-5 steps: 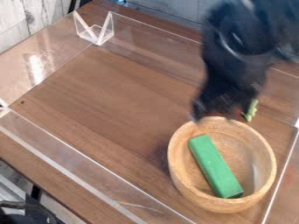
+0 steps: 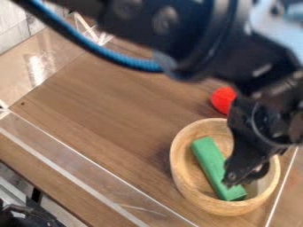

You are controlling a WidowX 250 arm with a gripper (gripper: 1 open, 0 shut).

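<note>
A green block (image 2: 211, 164) lies in a round wooden bowl (image 2: 190, 184) at the lower right of the view. The black gripper (image 2: 246, 170) has its lower fingers down inside the bowl's right part, beside the block; it is open, and the far finger is largely hidden or hard to make out. A red round object (image 2: 222, 97) sits on the table behind the bowl, partly behind the arm.
The wooden table (image 2: 106, 115) is clear left of the bowl. Clear plastic strips run along its near and left edges. The arm and a blue cable cover the top of the view.
The arm has come down and toward the front from above the red object, so the gripper now reaches into the bowl. The bowl and block look unmoved.
</note>
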